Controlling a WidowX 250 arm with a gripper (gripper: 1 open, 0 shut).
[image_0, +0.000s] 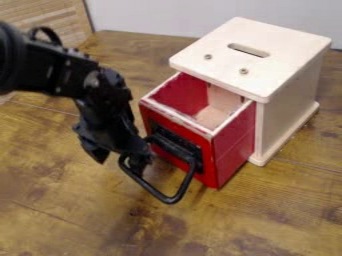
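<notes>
A pale wooden box (287, 100) stands at the right with its red drawer (225, 150) pulled out toward the front left; the drawer's inside is empty as far as visible. A black handle (170, 192) loops out from a dark fitting on the drawer front. My black gripper (118, 152) is low at the left, beside the handle's left end. The detail of its fingers is dark on dark, and I cannot see clearly whether anything sits between them.
The brown wooden table (80, 220) is clear at the front and right. A light wooden panel (54, 18) stands at the back left.
</notes>
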